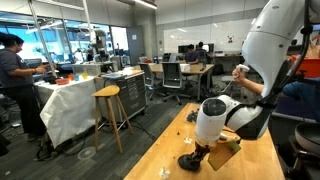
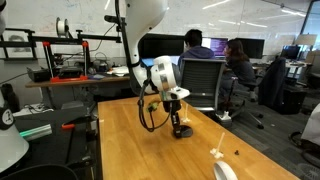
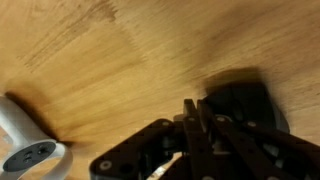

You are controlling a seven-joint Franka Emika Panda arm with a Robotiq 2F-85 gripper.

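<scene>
A dark rounded object lies on the wooden table, with my gripper low over the tabletop right beside it. In the wrist view the dark object meets the black fingertips at the lower right, and the gripper looks shut on its edge. Dark on dark makes the exact contact hard to see. From the other side, the object shows just below the arm's end.
A white ring-shaped device sits on the table near its front edge, with a small white item close by. The wooden surface left of the fingers holds the white ring-shaped device. A wooden stool stands off the table.
</scene>
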